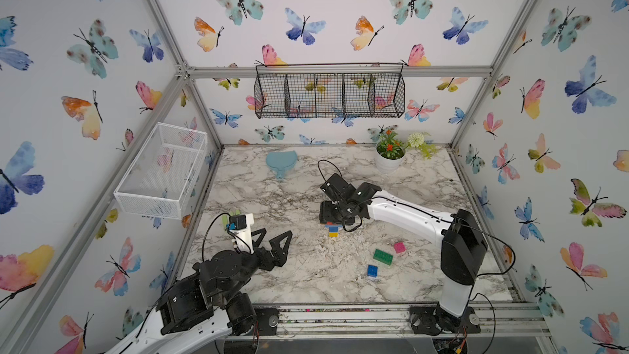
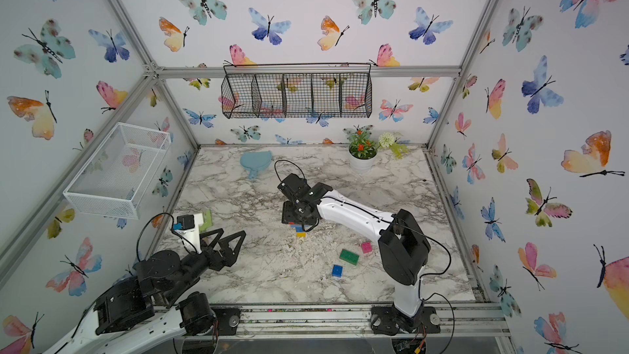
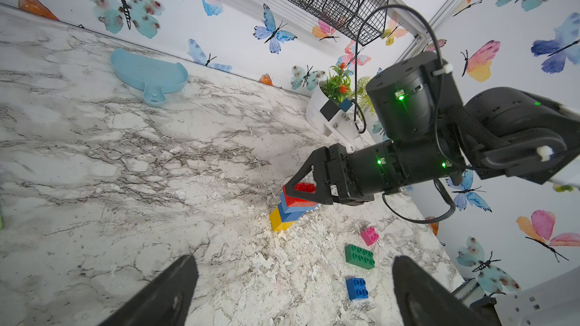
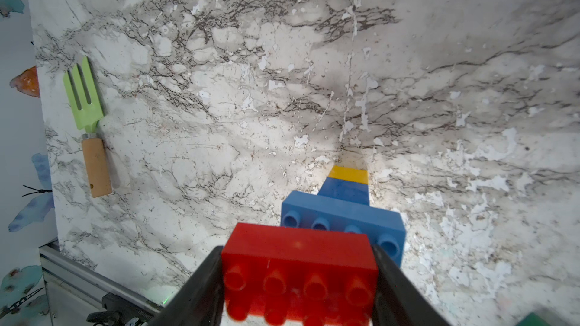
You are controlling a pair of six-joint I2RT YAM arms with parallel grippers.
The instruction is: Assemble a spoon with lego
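In the right wrist view a red brick is clamped between the fingers of my right gripper. Right behind and below it shows a lighter blue brick, on a darker blue piece with a yellow brick at the bottom. In the left wrist view the red brick sits at the top of this stack, though whether it is joined to the blue cannot be told. My left gripper stands open, empty, at the table's front left.
Loose on the table to the right lie a green brick, a blue brick and a pink brick. A light-blue dustpan and a flower pot stand at the back. A toy fork lies at the left.
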